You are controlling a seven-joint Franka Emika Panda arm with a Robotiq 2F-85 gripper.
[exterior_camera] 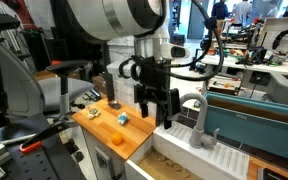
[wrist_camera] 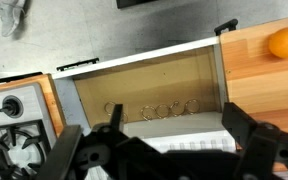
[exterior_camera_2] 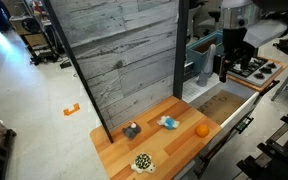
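My gripper (exterior_camera: 159, 108) hangs in the air above the open drawer (wrist_camera: 149, 70), fingers pointing down. In the wrist view its two dark fingers stand wide apart along the bottom, with nothing visible between them. Inside the drawer, several small rings (wrist_camera: 164, 109) lie in a row on the brown bottom. An orange (wrist_camera: 286, 42) rests on the wooden counter beside the drawer. Exterior view 2 shows the same orange (exterior_camera_2: 202, 130) near the counter's front edge, well clear of the gripper.
A blue-and-white object (exterior_camera_2: 168, 122), a grey item (exterior_camera_2: 132, 130) and a pale patterned object (exterior_camera_2: 143, 162) are spread over the wooden counter (exterior_camera_2: 169, 108). A grey faucet (exterior_camera: 200, 115) rises behind the drawer. The stove (wrist_camera: 22, 120) lies on the drawer's other side.
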